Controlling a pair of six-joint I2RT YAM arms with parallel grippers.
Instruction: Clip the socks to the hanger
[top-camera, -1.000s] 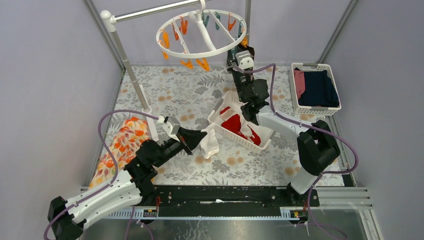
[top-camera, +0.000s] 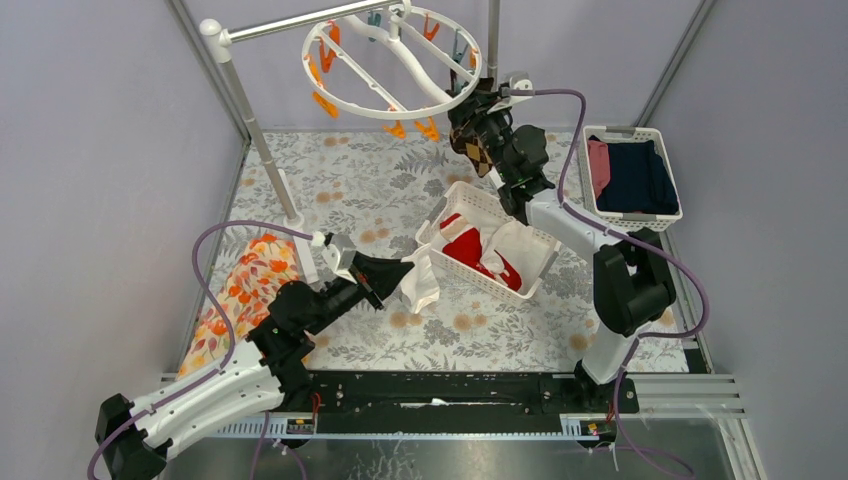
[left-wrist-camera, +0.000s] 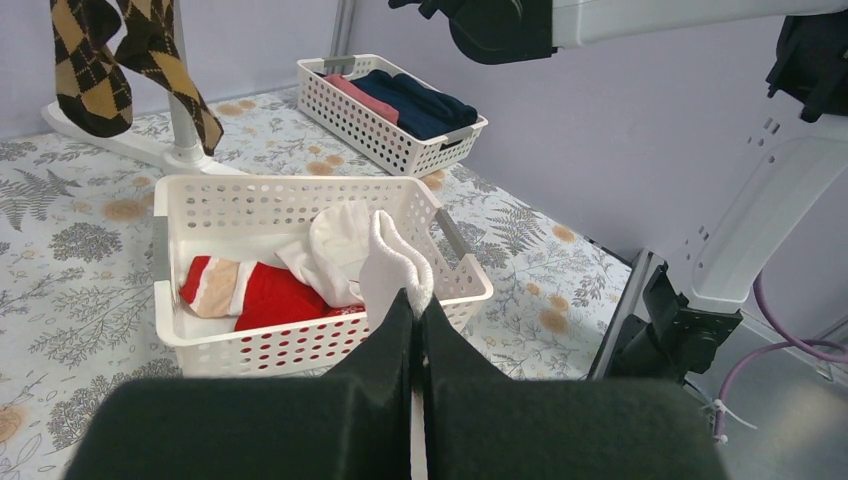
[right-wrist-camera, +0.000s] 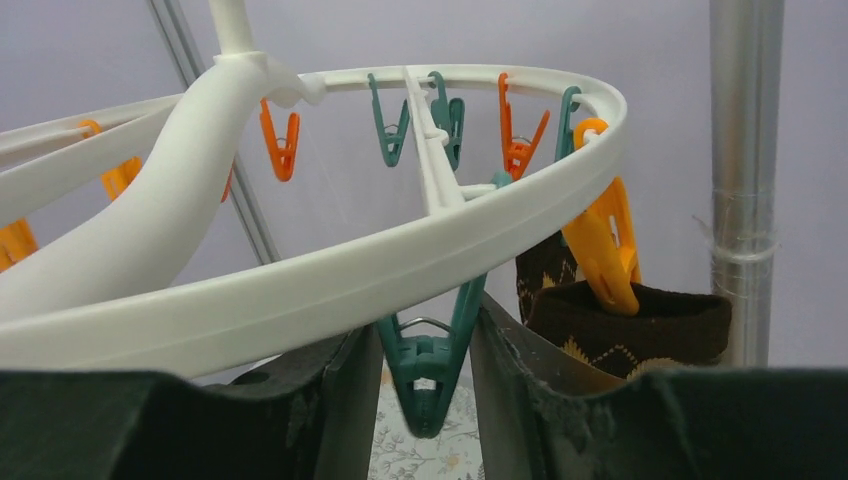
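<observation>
A white sock (top-camera: 419, 282) hangs from my left gripper (top-camera: 408, 263), which is shut on it; in the left wrist view its folded top (left-wrist-camera: 398, 255) sticks up beyond the fingertips. Up at the hanger's white hoop (right-wrist-camera: 480, 225), my right gripper has its fingers part way apart, on either side of a green clip (right-wrist-camera: 425, 390). The clip's handles are spread wide and its lower end is closed; whether the fingers touch it I cannot tell. Just right of it, an orange clip (right-wrist-camera: 603, 255) is at the cuff of a brown argyle sock (right-wrist-camera: 625, 325).
Red-and-white clothing (top-camera: 465, 245) lies in the white basket (top-camera: 470, 272) below. A second basket (top-camera: 640, 222) with dark and pink cloth stands at the right. Several other clips hang round the hoop, and the hanger's pole (right-wrist-camera: 745, 200) rises close by.
The hoop has turned, its clips shifting round. My right gripper has swung about the hoop's right side, and the argyle sock beside it has come into sight. The left arm has risen a little.
</observation>
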